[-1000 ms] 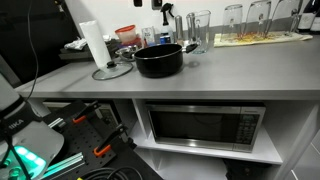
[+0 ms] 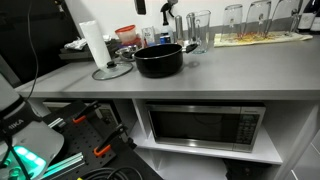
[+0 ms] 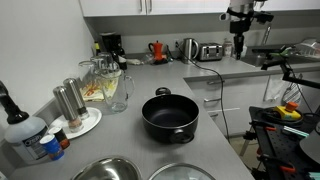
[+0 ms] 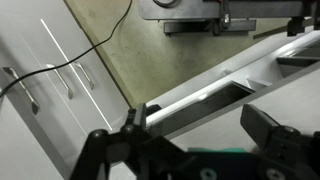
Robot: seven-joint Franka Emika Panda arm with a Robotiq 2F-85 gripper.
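Observation:
A black pot (image 2: 160,61) stands on the grey counter in exterior view 1, and in exterior view 2 the same pot (image 3: 171,117) appears empty. My gripper (image 2: 153,10) hangs above the counter at the top edge of exterior view 1, partly cut off. At the far right of exterior view 2, the gripper (image 3: 238,50) points downward, well away from the pot. In the wrist view its fingers (image 4: 136,117) stand wide apart, with nothing visible between them. Below them lie the floor and the counter's edge.
A glass lid (image 3: 188,172) and a steel bowl (image 3: 109,170) lie near the pot. Glass jars (image 2: 202,30) and a paper roll (image 2: 97,43) stand farther back. A microwave (image 2: 205,124) sits under the counter. The counter's right side is clear toward the front.
At the top edge of exterior view 1, my gripper has shifted slightly. The pot and the other things on the counter have stayed put.

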